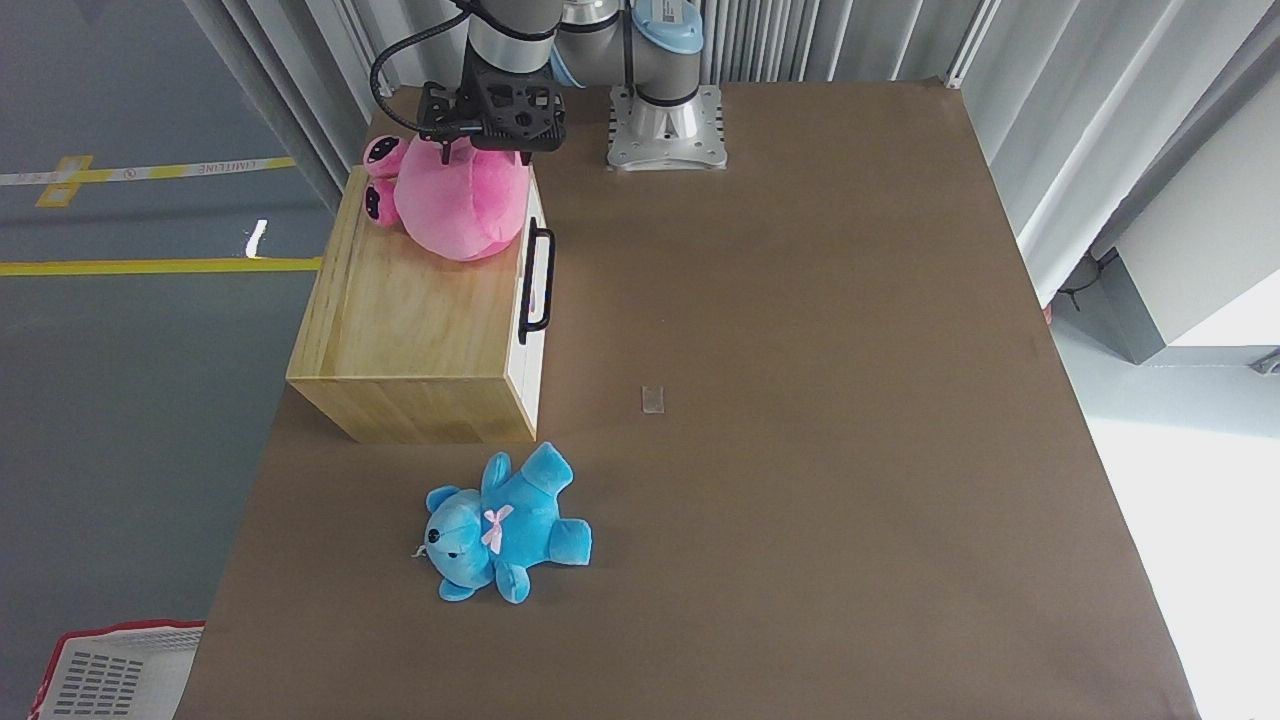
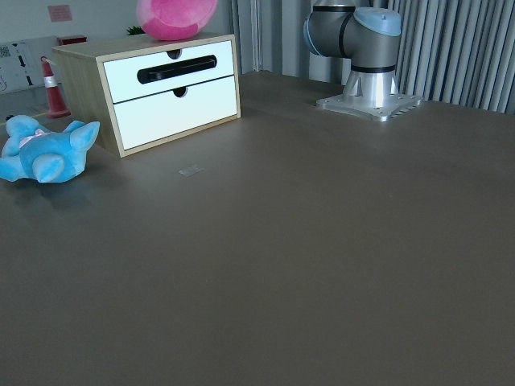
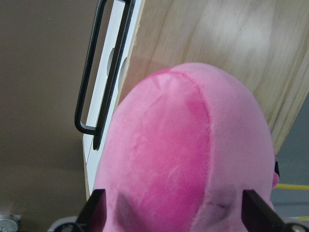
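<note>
A pink plush toy [image 1: 462, 204] with two eye bumps sits on top of the wooden drawer cabinet [image 1: 408, 336], also seen as the pink shape [image 2: 175, 14] at the top of the left view. My gripper [image 1: 486, 150] is right over the toy. In the wrist view the toy [image 3: 178, 150] fills the lower middle, with the fingertips standing wide on either side of it, open. A blue teddy bear [image 1: 522, 528] lies on the table in front of the cabinet.
The cabinet's white drawers [image 2: 175, 110] have a black handle [image 1: 540, 282] facing the table [image 1: 864, 420], whose right part is clear. A white basket [image 1: 120, 672] stands on the floor at lower left.
</note>
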